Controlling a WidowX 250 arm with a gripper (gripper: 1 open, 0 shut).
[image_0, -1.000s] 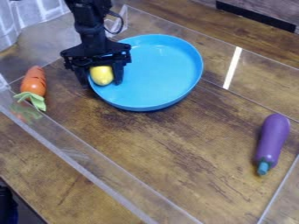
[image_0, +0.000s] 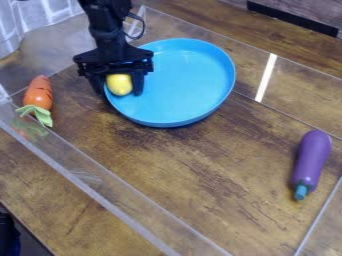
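Observation:
The black gripper (image_0: 115, 65) reaches down from the top over the left side of a blue bowl (image_0: 181, 88), its fingers around a yellow object (image_0: 119, 84) at the bowl's left rim. Whether the fingers press on the yellow object or stand apart from it is hard to tell.
An orange carrot (image_0: 39, 94) with a green top lies left of the bowl. A purple eggplant (image_0: 310, 160) lies at the right. The wooden table (image_0: 174, 190) is bare in front of the bowl. Clear plastic edges run along the left side.
The gripper has shifted slightly to the right with the yellow object. The bowl has shifted slightly to the right too, while the carrot and eggplant look unmoved.

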